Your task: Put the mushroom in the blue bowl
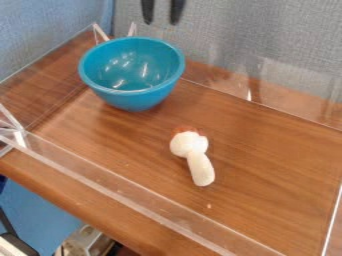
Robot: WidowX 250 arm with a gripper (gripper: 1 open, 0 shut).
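Observation:
The toy mushroom (190, 148) lies on the brown wooden table, its pale stem pointing toward the front and a little red showing at the far side of its head. Back and to the left of it stands the blue bowl (94, 68), upright, with nothing visible inside. Only the two dark fingertips of my gripper (162, 10) show at the top edge, above and behind the bowl. They are apart with nothing between them. The rest of the arm is out of frame.
Clear low walls (274, 93) border the table at the back and front. Bare wood (274, 175) lies to the right of the mushroom and in front of it. A grey textured panel (267, 35) stands behind.

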